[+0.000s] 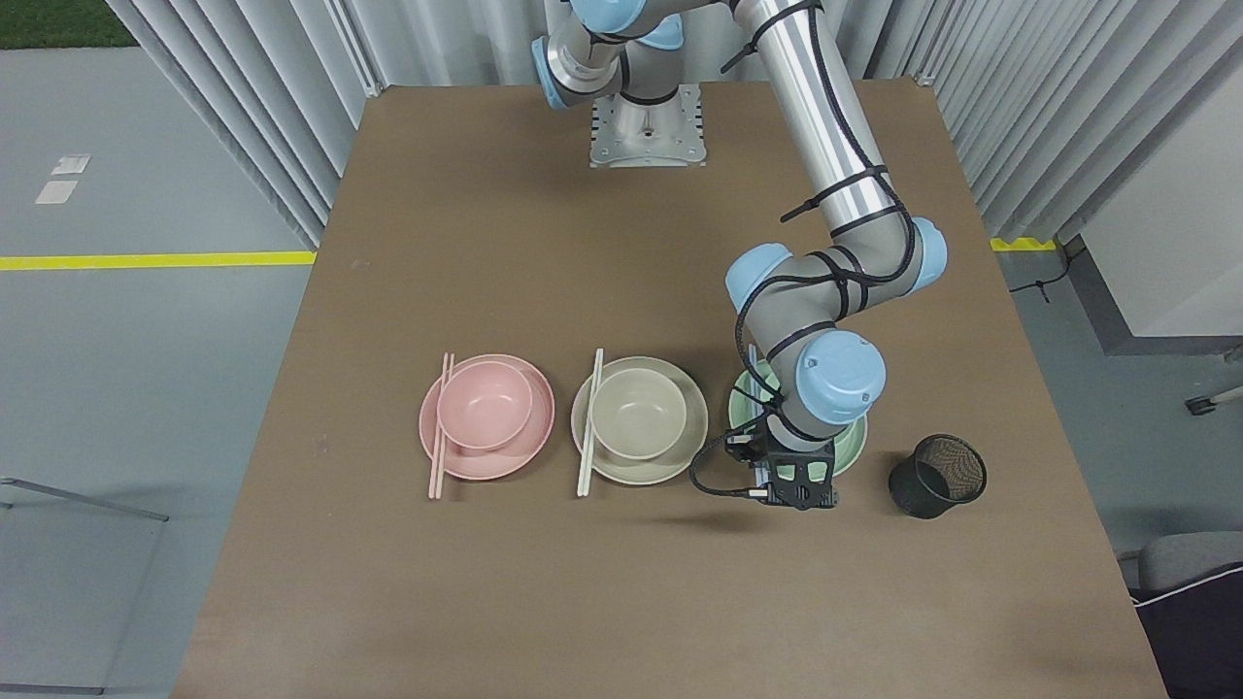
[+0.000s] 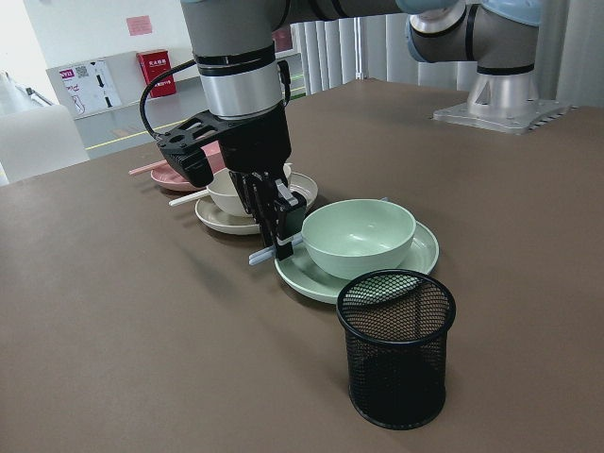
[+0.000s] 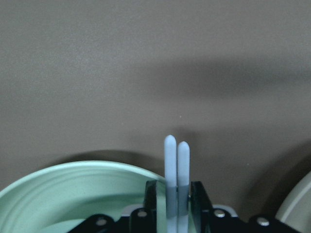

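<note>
My gripper is open around a pair of pale blue chopsticks (image 3: 182, 170) at the green setting. In the left view it reaches down at the edge of the green plate (image 2: 315, 289), beside the green bowl (image 2: 359, 228); the chopsticks (image 2: 263, 256) rest across that plate's edge. In the front view the arm hides much of this setting. Left of it stand a cream plate and bowl (image 1: 638, 414) with white chopsticks (image 1: 588, 449), and a pink plate and bowl (image 1: 485, 404) with pink chopsticks (image 1: 437, 454).
A black mesh pen holder (image 2: 396, 377) stands right of the green plate in the front view. The brown table (image 1: 653, 594) is clear toward the front and behind the settings. The arm's base (image 1: 647, 140) is at the back.
</note>
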